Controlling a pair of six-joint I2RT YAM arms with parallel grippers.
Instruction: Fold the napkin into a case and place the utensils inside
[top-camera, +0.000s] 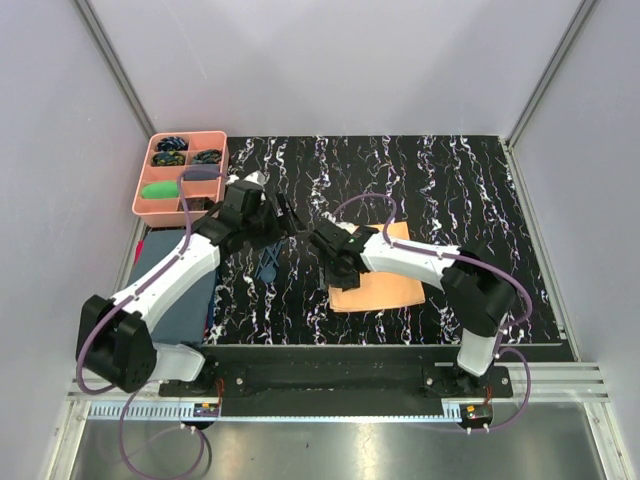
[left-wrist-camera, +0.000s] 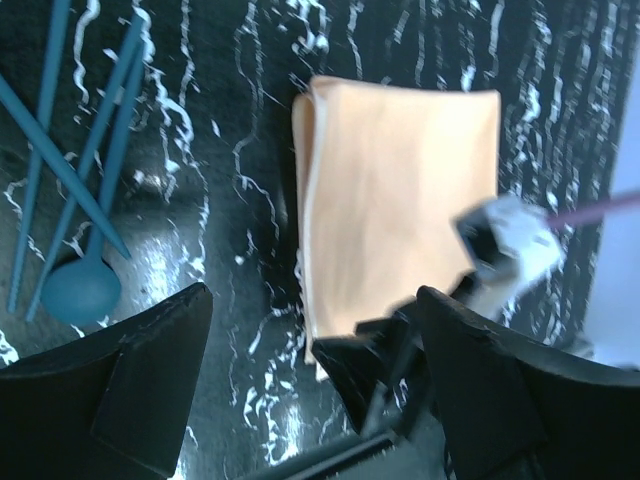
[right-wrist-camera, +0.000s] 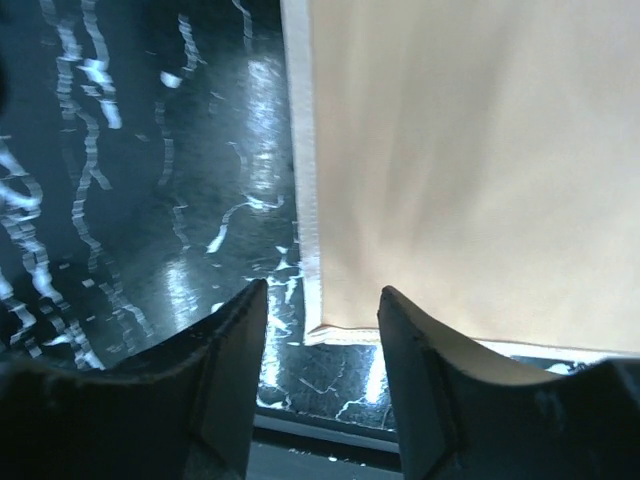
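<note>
The peach napkin (top-camera: 390, 290) lies flat on the dark marbled mat, with a folded strip along its left edge (right-wrist-camera: 307, 250). My right gripper hovers over that edge near the lower corner, part open, with nothing visible between its fingers. Blue utensils, including a spoon (left-wrist-camera: 80, 290) and crossed sticks, lie left of the napkin. My left gripper is raised above the space between utensils and napkin, open and empty.
A peach compartment box (top-camera: 180, 210) with rolled items stands back left. A blue-grey cloth (top-camera: 160, 300) lies at the left edge. The back right of the mat is clear.
</note>
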